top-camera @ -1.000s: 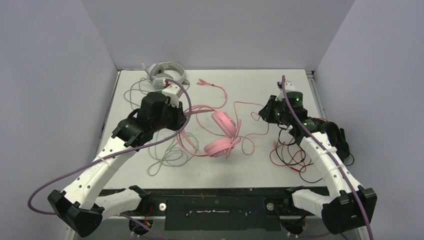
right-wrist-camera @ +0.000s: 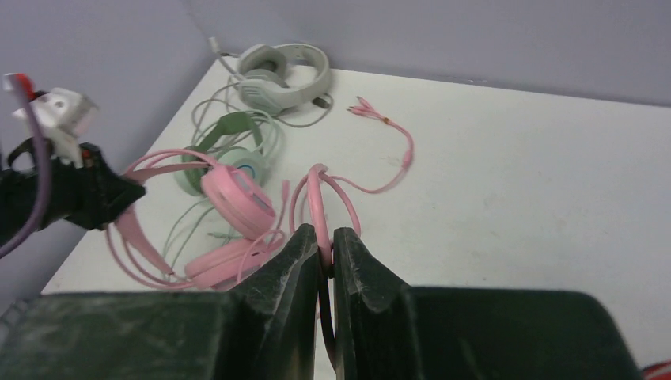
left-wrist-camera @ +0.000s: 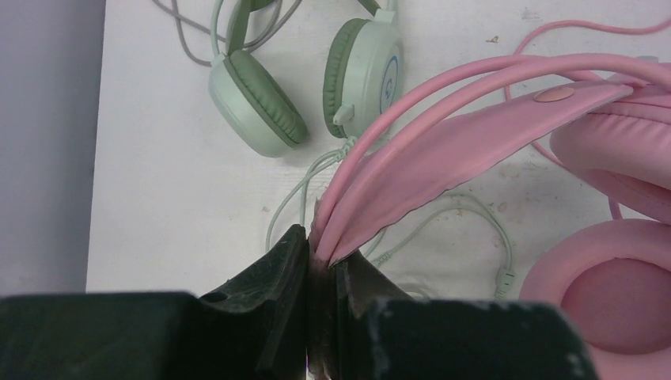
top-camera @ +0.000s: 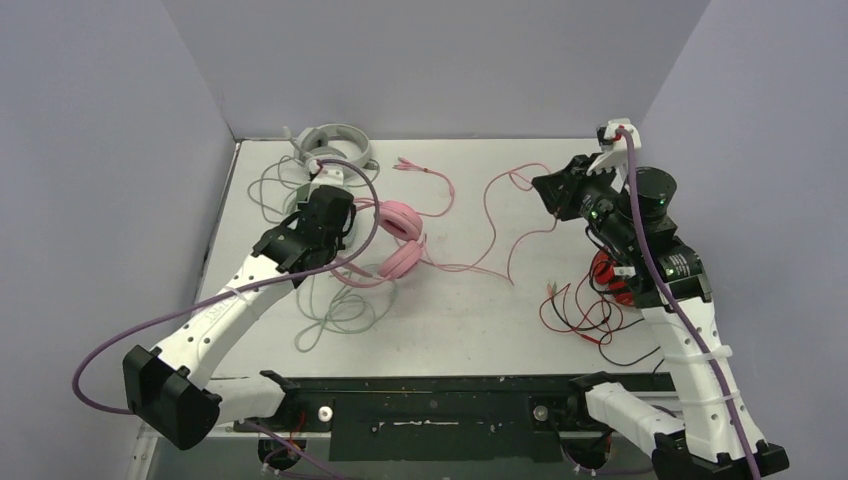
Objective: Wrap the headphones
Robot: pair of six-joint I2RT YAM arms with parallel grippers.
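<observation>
Pink headphones (top-camera: 402, 219) hang from my left gripper, which is shut on their headband (left-wrist-camera: 475, 146). In the top view their two ear cups face right, over the left half of the table. A pink cable (top-camera: 490, 215) runs from them across the table to my right gripper (top-camera: 552, 190). That gripper is shut on a looped bit of the cable (right-wrist-camera: 319, 206), held off the table at the right. The plug end of the cable (top-camera: 420, 168) lies at the back middle. Some cable is wound about the lower ear cup in the right wrist view.
Green headphones (left-wrist-camera: 257, 103) lie beneath the left gripper, their pale cable (top-camera: 345, 310) coiled in front. White headphones (top-camera: 338, 143) rest at the back left. Red headphones (top-camera: 610, 275) and their tangled cable lie under the right arm. The table's front middle is bare.
The left gripper swung the pink headphones to the back left. My right gripper moved up and slightly to the front, still with the cable. The cable lies differently on the table.
</observation>
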